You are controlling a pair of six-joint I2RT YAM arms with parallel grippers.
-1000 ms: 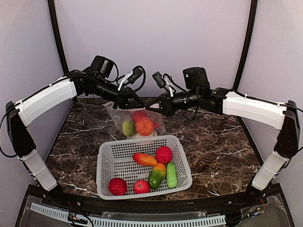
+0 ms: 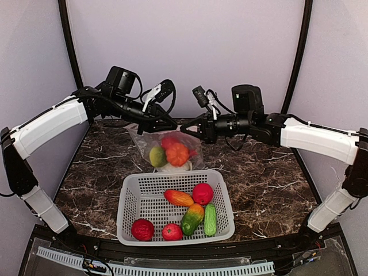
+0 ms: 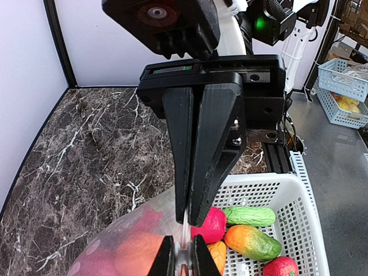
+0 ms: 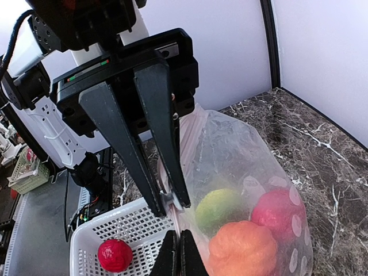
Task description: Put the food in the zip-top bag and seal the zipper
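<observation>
The clear zip top bag (image 2: 141,141) hangs behind the basket. Through its film show a yellow-green fruit (image 2: 157,156), an orange ribbed vegetable (image 2: 177,154) and something pinkish red (image 4: 282,214). At the bag's mouth my left gripper is shut on a small silvery-grey piece at the zipper edge. Right beside it, my right gripper is shut; a thin strip of the bag's edge (image 3: 185,231) runs from its fingertips to the left gripper. The two grippers stand almost tip to tip.
A white perforated basket (image 2: 123,213) stands in front of the bag. In it lie a cucumber (image 2: 210,219), a papaya (image 2: 192,219), an orange-red elongated piece (image 2: 179,198) and several red rounded pieces. Dark marbled table (image 2: 270,190) is bare on both sides.
My right gripper has shifted slightly to the right, away from the left one. The left gripper and bag have barely moved. The basket's right side has slid slightly toward the front.
</observation>
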